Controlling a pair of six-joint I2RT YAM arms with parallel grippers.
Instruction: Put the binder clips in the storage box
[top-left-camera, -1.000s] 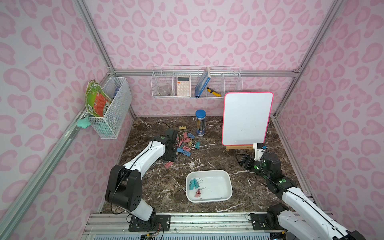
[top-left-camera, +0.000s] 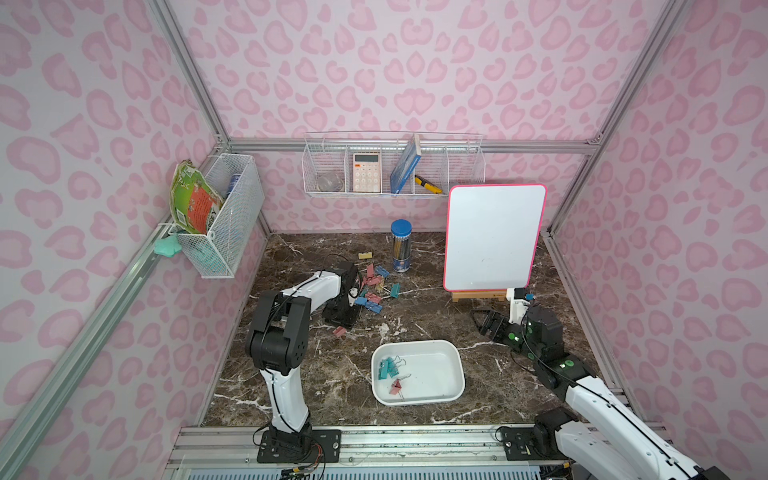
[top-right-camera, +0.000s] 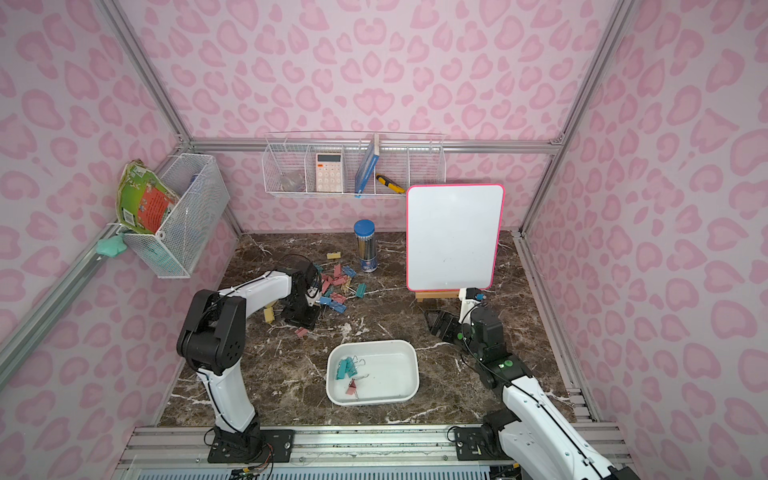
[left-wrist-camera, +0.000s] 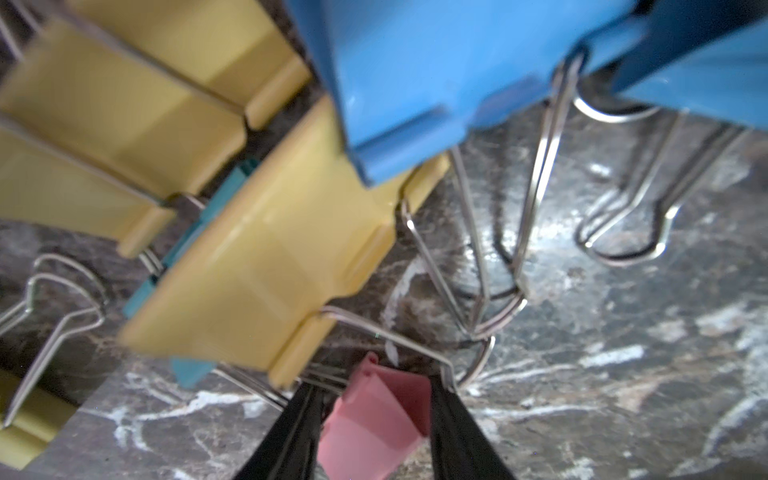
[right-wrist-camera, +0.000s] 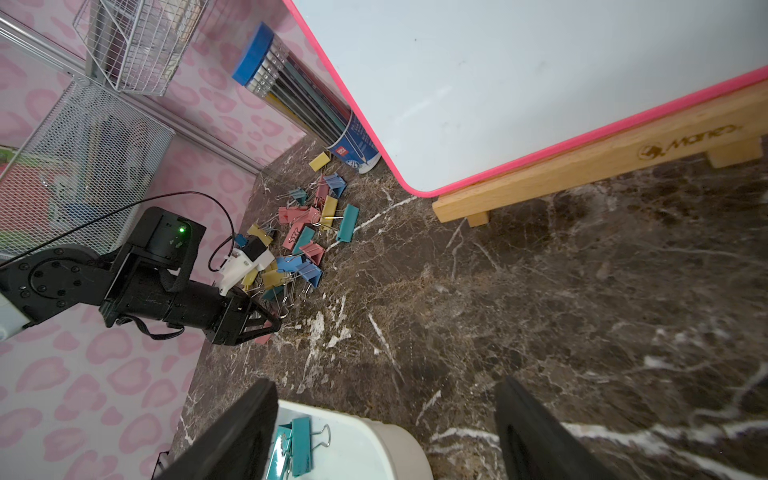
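My left gripper (top-left-camera: 345, 320) is low over the near-left edge of a pile of coloured binder clips (top-right-camera: 338, 278). In the left wrist view a pink clip (left-wrist-camera: 369, 424) sits between its part-open fingertips; whether they touch it is unclear. Yellow clips (left-wrist-camera: 248, 256) and blue clips (left-wrist-camera: 472, 64) lie beside it. The white storage box (top-left-camera: 432, 372) at the front centre holds a few teal clips (top-right-camera: 344, 368) and a pink one. My right gripper (top-left-camera: 496, 328) stands open at the right, nothing between its fingers.
A whiteboard (top-left-camera: 494, 232) on a wooden stand occupies the back right. A pencil canister (top-left-camera: 401, 248) stands behind the pile, below a wire shelf (top-left-camera: 448, 172). Another basket (top-left-camera: 240, 224) hangs on the left wall. The table between pile and box is clear.
Over the last second my left arm has swung rightward at its elbow, and the gripper has shifted slightly, down toward the near edge of the pile. The right arm is nearly unchanged.
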